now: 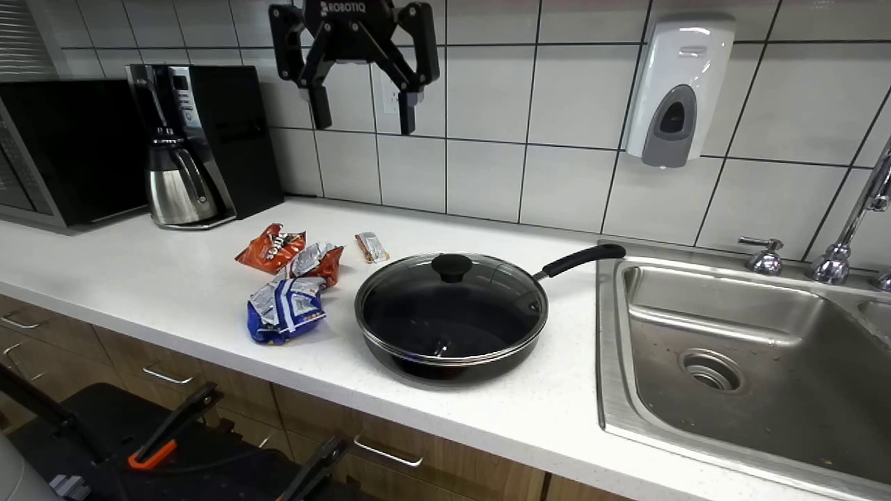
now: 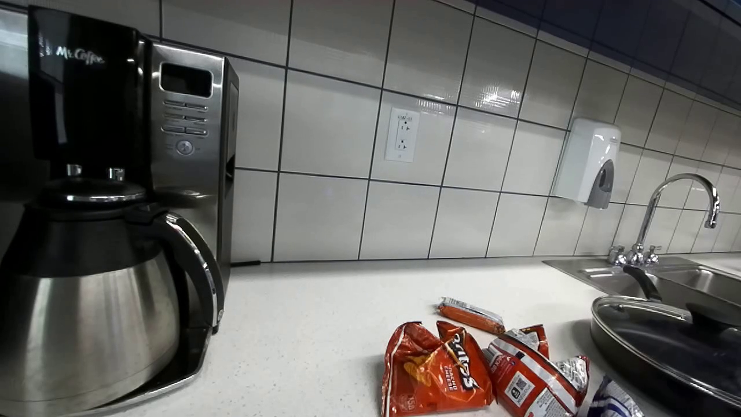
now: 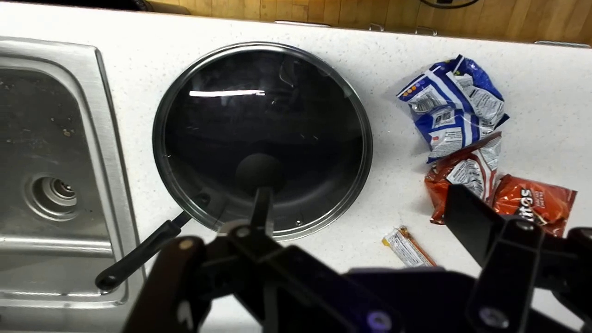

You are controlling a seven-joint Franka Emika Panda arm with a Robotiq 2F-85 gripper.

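My gripper (image 1: 365, 126) hangs open in the air above the counter, nothing between its fingers. Below it and to the right in exterior view 1 rests a black pan (image 1: 468, 367) covered by a glass lid (image 1: 392, 313) with a round black knob (image 1: 452, 267). The pan's handle (image 1: 576, 260) points toward the sink. Left of the pan lie a blue snack bag (image 1: 286, 312) and two red-orange bags, one crumpled (image 1: 328, 267) and one flatter (image 1: 272, 248). Behind them is a small wrapped bar (image 1: 372, 247). In the wrist view one finger overlaps the lid near its knob (image 3: 259, 171).
A steel sink (image 1: 614, 359) adjoins the pan on the right, with a faucet (image 1: 852, 217) behind it. On the left stand a coffee maker (image 1: 238, 142) and a microwave (image 1: 71, 150). A soap dispenser (image 1: 683, 88) is mounted on the tiled wall. The counter's front strip is clear.
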